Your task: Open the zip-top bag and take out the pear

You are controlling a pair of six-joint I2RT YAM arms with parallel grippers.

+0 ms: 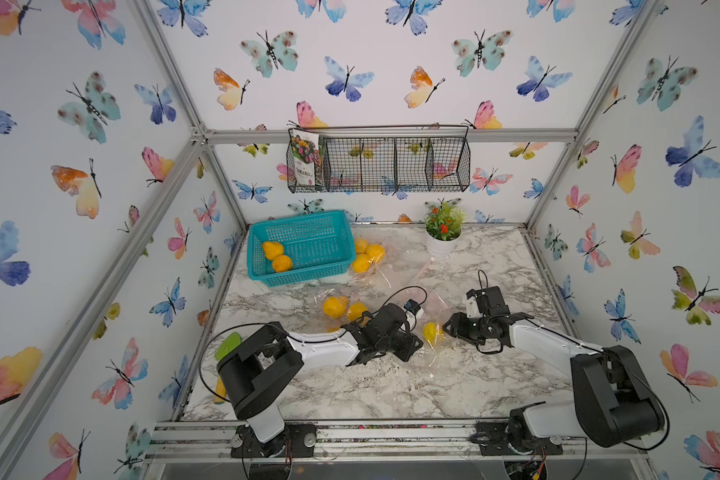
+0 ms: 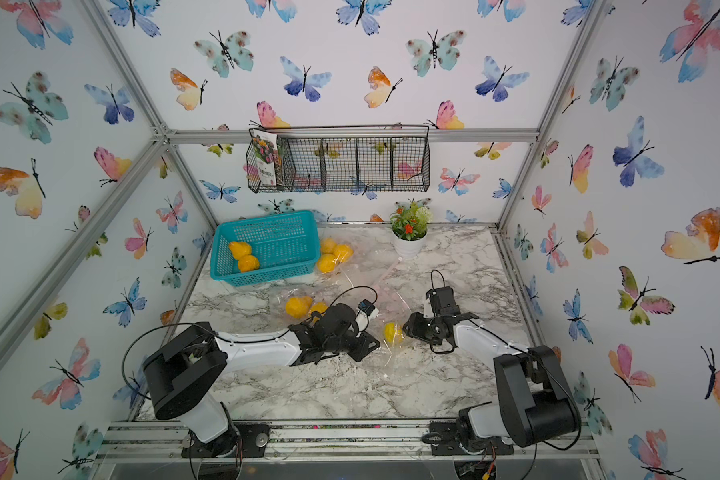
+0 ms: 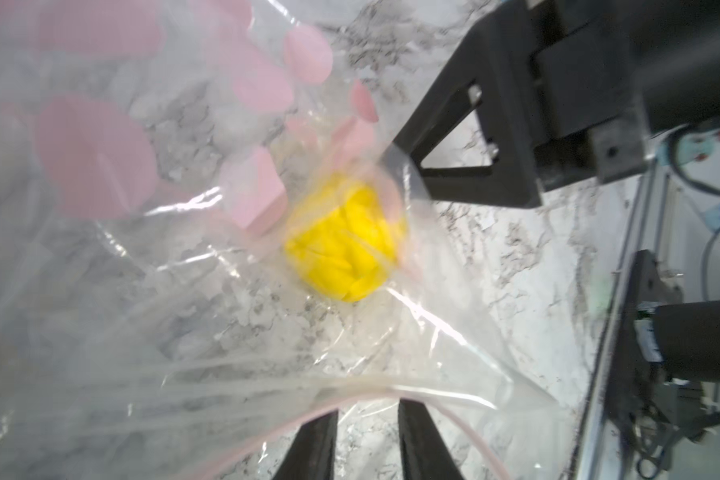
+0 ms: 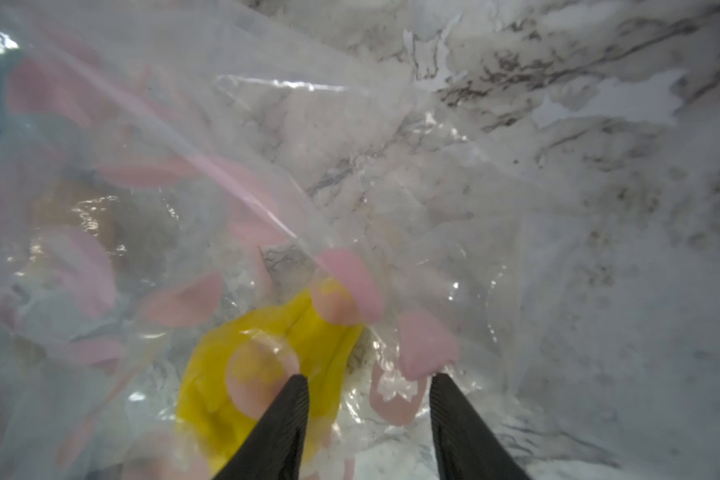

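The clear zip bag with pink spots spreads across both wrist views. A yellow pear shows through its film, and I see the same pear between the two arms in the top left view. At the lower edge of the left wrist view, my left gripper's fingers are a little apart at the bag's pinkish rim, which arches up there. My right gripper is open, with its fingers apart at the bag's film. The pear lies beside its left finger, behind film and not between the fingers.
A teal basket holding two yellow fruits stands at the back left. Bagged yellow fruits lie beside it, and others sit behind my left arm. A potted plant stands at the back. The front table area is clear except for a green and yellow object at the left.
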